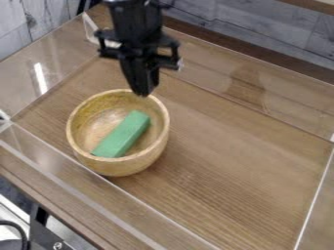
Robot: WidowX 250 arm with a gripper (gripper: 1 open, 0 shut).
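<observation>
A round tan bowl (148, 147) stands on the wooden table at the left of centre. A green block (123, 134) lies inside it, lengthwise from lower left to upper right. My black gripper (147, 76) is raised above and behind the bowl, at the top centre of the view, apart from the block. The fingers are blurred and look shut, with nothing visible between them.
The wooden table (241, 176) is bare to the right of the bowl and behind it. A raised edge runs along the top right. Dark cables lie off the table's edge at the bottom left.
</observation>
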